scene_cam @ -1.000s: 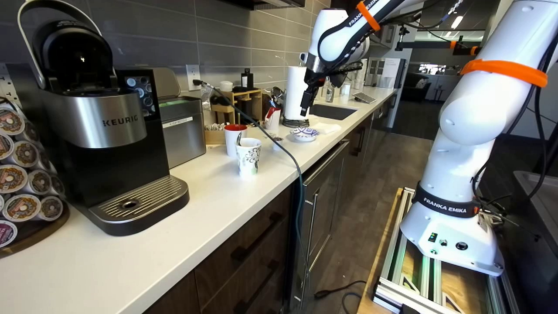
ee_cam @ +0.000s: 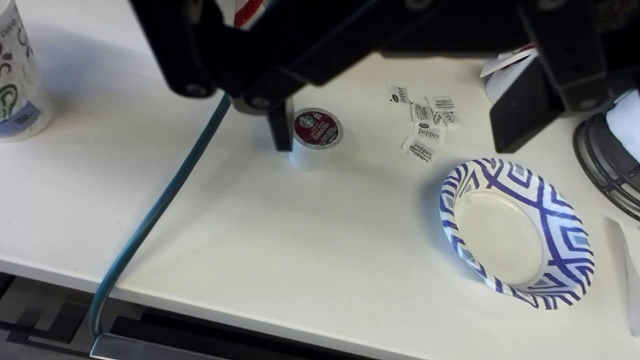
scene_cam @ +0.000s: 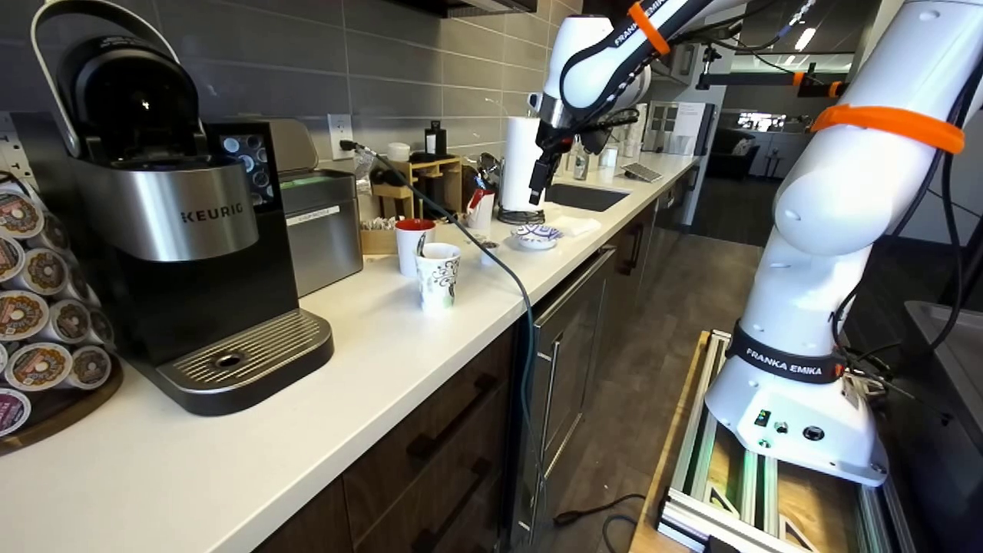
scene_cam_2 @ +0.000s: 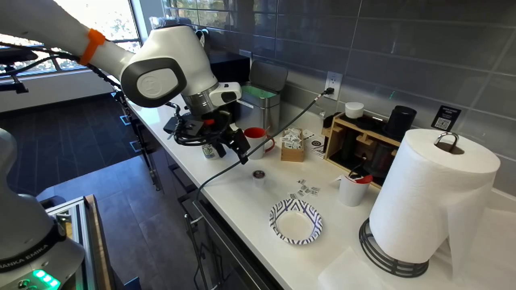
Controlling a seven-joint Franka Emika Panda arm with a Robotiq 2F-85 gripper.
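My gripper hangs above the counter, its fingers wide apart and nothing between them. A coffee pod (ee_cam: 316, 129) with a dark red lid stands upright on the counter, close to the left finger in the wrist view; in the second exterior view the pod (scene_cam_2: 259, 176) is below the gripper. To its right lies a paper bowl (ee_cam: 498, 237) with a blue and white patterned rim, empty inside. Several pepper packets (ee_cam: 429, 123) are scattered between pod and bowl. In the first exterior view the bowl (scene_cam: 536, 236) sits near the counter's edge.
A teal cable (scene_cam_2: 217, 175) runs from the wall outlet across the counter and over its edge. A patterned paper cup (scene_cam: 437, 276), a red-lined mug (scene_cam_2: 256, 142), a paper towel roll (scene_cam_2: 425, 203) and a coffee machine (scene_cam: 170, 212) stand around. Bare counter lies in front of the pod.
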